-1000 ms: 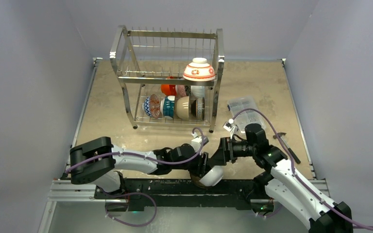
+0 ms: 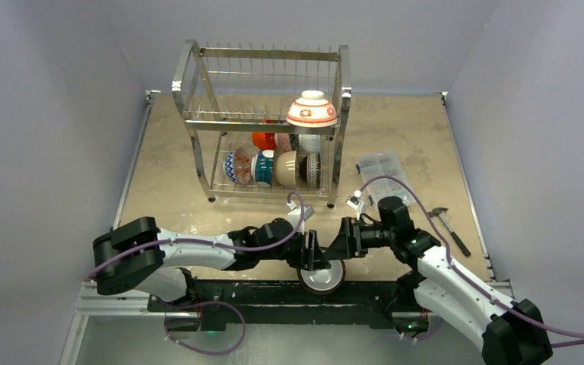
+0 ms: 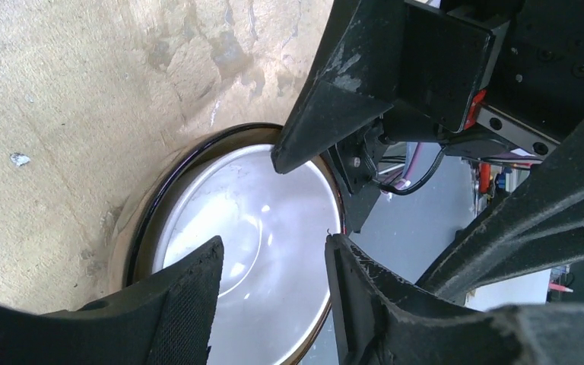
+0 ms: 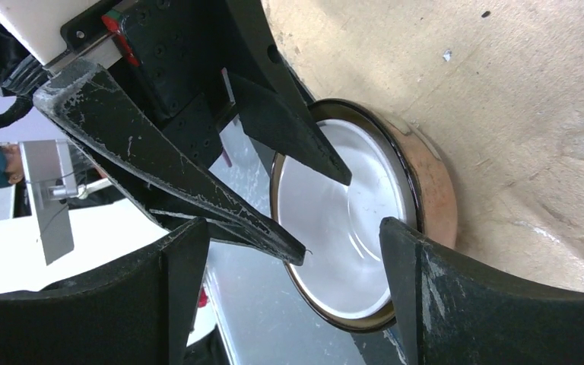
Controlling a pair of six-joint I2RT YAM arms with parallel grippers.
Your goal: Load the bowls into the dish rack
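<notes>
At the table's front edge, a white bowl point(image 2: 321, 280) sits nested inside a larger dark-rimmed brown bowl point(image 4: 435, 194), opening upward. Above them my left gripper is open, its fingers apart over the white interior with nothing held. Facing it from the other side, my right gripper also stands open over the nested pair, and the two grippers are very close together. The metal dish rack point(image 2: 274, 128) stands behind, with an upturned red-and-white bowl point(image 2: 312, 110) on its upper tier. Its lower tier holds several bowls on edge, among them a beige one point(image 2: 286, 169) and a teal one point(image 2: 263, 169).
On the right lie a clear plastic box point(image 2: 384, 169) and a hammer point(image 2: 453, 231). A dark strip point(image 2: 274, 304) borders the table's front. Tabletop left of the rack is clear.
The white bowl was tilted between the grippers and now lies level within the brown one. My left gripper has shifted left; the right arm has barely moved.
</notes>
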